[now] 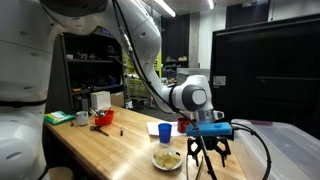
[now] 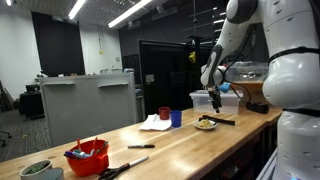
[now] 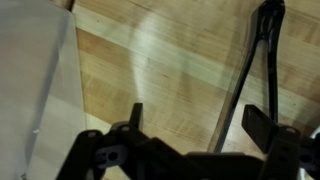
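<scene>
Black tongs (image 3: 264, 52) lie on the wooden table in the wrist view, their two arms running down toward the right finger. My gripper is open above the table, its fingers wide apart and nothing held between them. The tongs pass between the fingers, nearer the right one. From the first exterior view, the gripper (image 1: 209, 154) points downward to the right of a bowl (image 1: 167, 167) with pale yellow contents. The second exterior view has the gripper (image 2: 215, 105) over the far end of the table, above the dark tongs (image 2: 220, 122).
Beyond the bowl stand a blue cup (image 1: 165, 131) and a red cup (image 1: 183, 125). A translucent bin (image 1: 272, 150) flanks the gripper's right side; its pale wall (image 3: 25, 80) fills the wrist view's left. A red container (image 2: 87, 157) with utensils stands at the table's other end.
</scene>
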